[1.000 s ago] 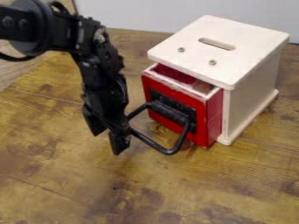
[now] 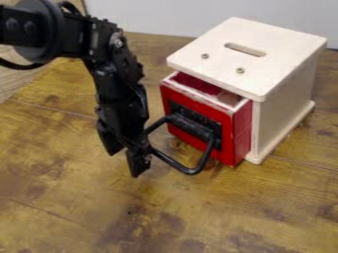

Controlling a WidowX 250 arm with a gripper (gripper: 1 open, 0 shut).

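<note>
A white wooden cabinet (image 2: 280,99) with a slotted top stands at the right. Its red-fronted drawer (image 2: 227,146) faces left and sticks out slightly. A large black handle (image 2: 200,164) projects from the drawer front toward the lower left. My black gripper (image 2: 126,150) hangs low just left of that handle, its fingers pointing down near the floor. It is hard to tell whether the fingers are apart or closed, or whether they touch the handle.
The wooden floor (image 2: 132,217) is clear in the foreground and to the left. A pale wall runs along the back right.
</note>
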